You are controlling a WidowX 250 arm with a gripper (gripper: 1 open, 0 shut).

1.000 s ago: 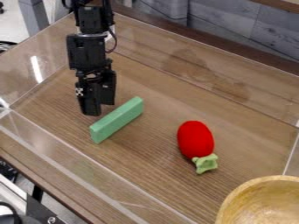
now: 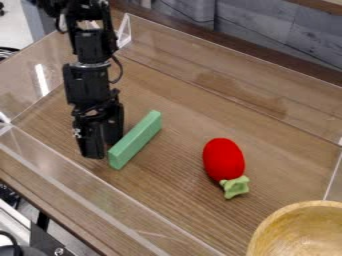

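A mint-green bar (image 2: 135,140) lies diagonally on the wooden table. Just left of it, my black gripper (image 2: 104,147) reaches down to table level, open, its fingertips close to the bar's lower left side; I cannot tell whether they touch it.
A red toy with a green top (image 2: 223,161) lies to the right. A yellow bowl (image 2: 297,234) sits at the bottom right corner. The back of the wooden table (image 2: 227,75) is clear, with a grey wall behind.
My gripper has moved down and slightly left from above and beside the bar. The bar has turned a little, its near end swinging to the right.
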